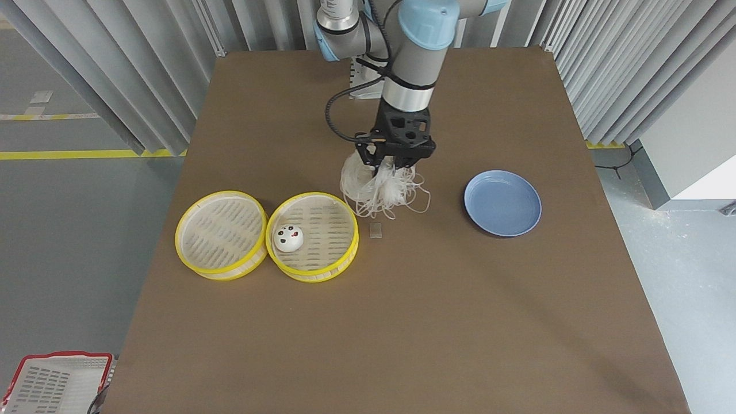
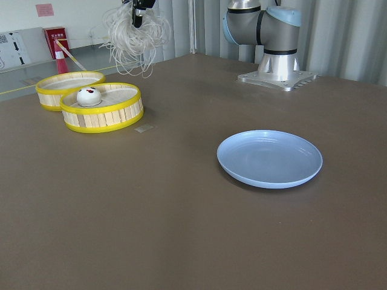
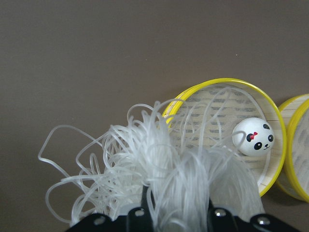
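Note:
A tangled bundle of white, noodle-like strands (image 1: 383, 186) (image 2: 136, 42) (image 3: 169, 174) hangs from my gripper (image 1: 376, 165), which is shut on it. The bundle is raised above the table, beside two yellow-rimmed steamer baskets (image 1: 221, 232) (image 2: 103, 121) (image 3: 299, 150). The nearer basket in the left view holds a white ball with a panda face (image 1: 288, 238) (image 2: 89, 96) (image 3: 253, 137). A blue plate (image 1: 503, 203) (image 2: 269, 158) stands empty to the right of the bundle in the front view.
The brown table (image 1: 428, 324) is clear across its front half. A small clear square (image 1: 375, 230) lies right of the baskets. The robot base (image 2: 277, 77) stands at the back. A red-rimmed crate (image 1: 58, 379) is on the floor at front left.

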